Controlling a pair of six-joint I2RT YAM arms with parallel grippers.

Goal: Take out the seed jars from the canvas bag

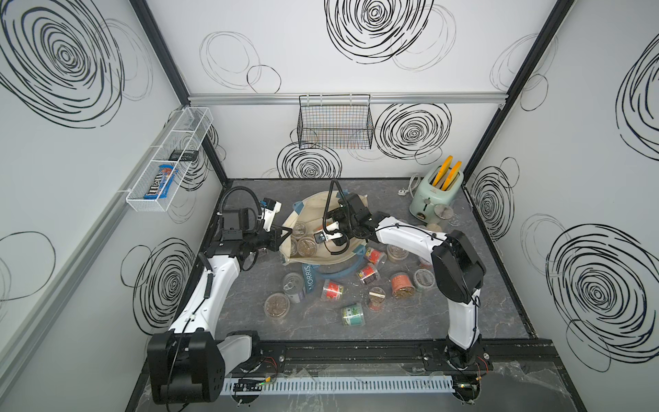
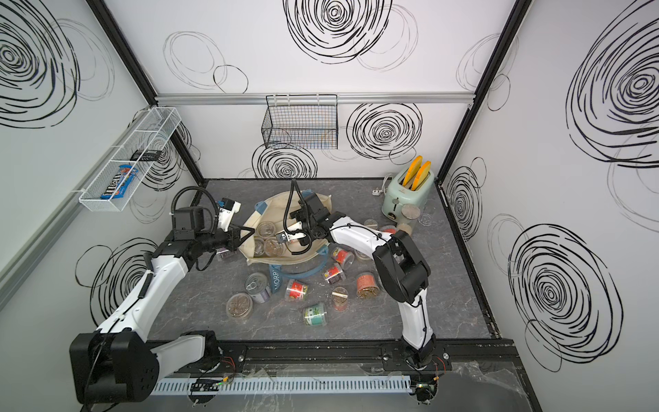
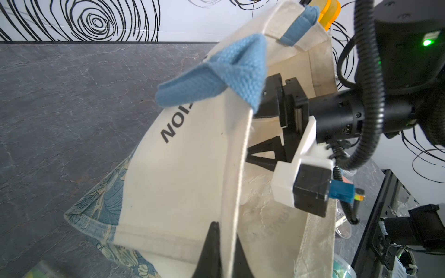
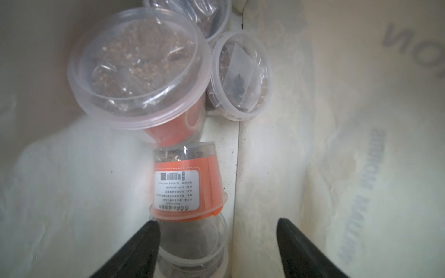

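Note:
The canvas bag (image 1: 296, 254) lies open at the table's centre, with several seed jars (image 4: 138, 69) inside, including one with an orange label (image 4: 185, 185) lying along the bag's fold. My left gripper is shut at the bag's left rim (image 3: 231, 185), the thin canvas edge running between its fingers. My right gripper is down inside the bag, part open, its fingers apart beside the lower jars, with nothing seen held in it.
Several jars (image 1: 402, 285) are scattered on the table in front of the bag. A green toaster (image 1: 429, 199) stands at the back right, and a wire basket (image 1: 335, 123) hangs on the back wall.

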